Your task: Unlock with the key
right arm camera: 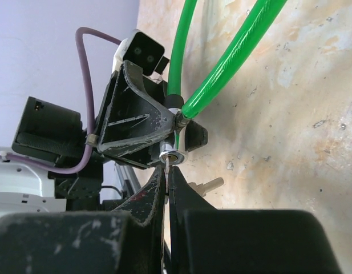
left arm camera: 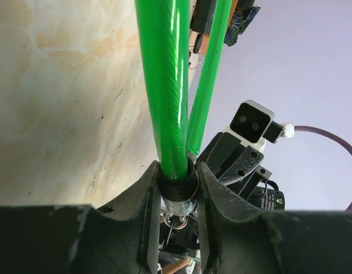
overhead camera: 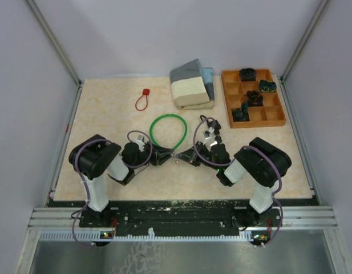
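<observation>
A green cable lock (overhead camera: 168,116) forms a loop on the table in the top view. In the left wrist view, my left gripper is closed around the lock's metal end (left arm camera: 177,206) and its black collar. My right gripper is shut on a key (right arm camera: 166,164), most of which its fingers hide. That key's tip meets the keyhole in the chrome lock barrel (right arm camera: 174,145); how deep it sits I cannot tell. A second key (right arm camera: 210,185) hangs beside the barrel. The cable's other end still joins the barrel's side.
A wooden compartment tray (overhead camera: 270,117) stands at the back right, with folded cloths (overhead camera: 190,91) left of it. A red looped item (overhead camera: 145,92) lies at the back left. A black looped item rests behind my right arm. Bare table surrounds the loop.
</observation>
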